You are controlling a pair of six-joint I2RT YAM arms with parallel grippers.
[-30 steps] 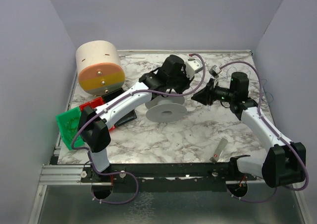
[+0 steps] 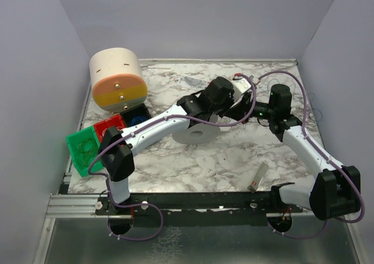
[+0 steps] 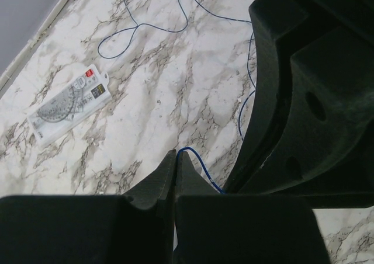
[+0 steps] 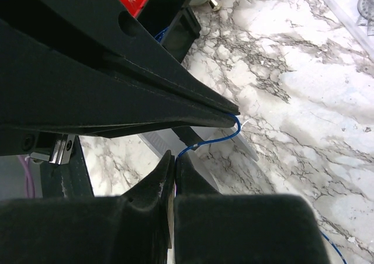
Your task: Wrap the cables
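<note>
A thin blue cable (image 3: 195, 153) bends in a short arc between the fingertips of both grippers. In the left wrist view its end of the arc enters my left gripper, which is shut on it. My right gripper is shut on the same cable, a small distance from the left fingertips. More cable (image 3: 140, 25) lies in loose loops on the marble table. From the top, the two grippers nearly meet right of the white spool (image 2: 196, 135), which the left arm partly covers. The cable between them is too small to tell there.
Green (image 2: 83, 149), red (image 2: 109, 124) and black bins stand on the left, below a cream and orange cylinder (image 2: 118, 77). A clear protractor case (image 3: 70, 103) lies flat on the table. A grey bar (image 2: 258, 176) lies near the front edge; the marble around it is clear.
My left gripper has moved right and slightly toward the front, closing in on the right gripper. The right gripper has shifted only slightly. Spool and bins have stayed put.
</note>
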